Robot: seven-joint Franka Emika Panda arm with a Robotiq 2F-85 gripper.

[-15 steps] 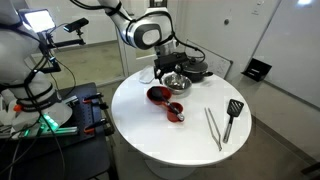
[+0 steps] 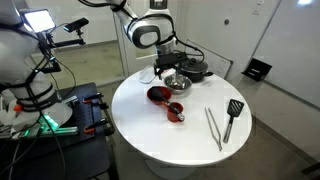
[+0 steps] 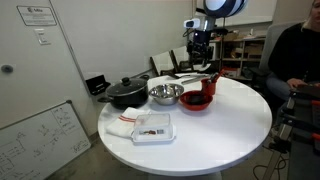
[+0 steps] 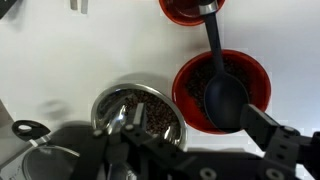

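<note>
My gripper hangs open above the table, its black fingers wide apart and nothing held. Below it in the wrist view, a metal bowl (image 4: 163, 85) with small dark pieces inside lies toward the left finger. A red bowl (image 4: 264, 82) of similar dark pieces is on the right, with a black ladle (image 4: 226, 100) resting in it. The ladle's handle reaches over a red cup (image 4: 180, 12) at the top edge. In exterior view 2 the red bowl (image 3: 190, 104) stands just in front of the red cup (image 3: 208, 87).
A black lidded pot (image 3: 128, 94) stands beside the metal bowl. Near it are a white cloth (image 3: 122, 122) and a clear container (image 3: 153, 128). Tongs (image 2: 213, 128) and a black spatula (image 2: 233, 112) lie across the white table (image 2: 165, 145), whose front is clear.
My gripper has shifted slightly over the bowls, a little to the right in exterior view 1. The objects on the table look unmoved.
</note>
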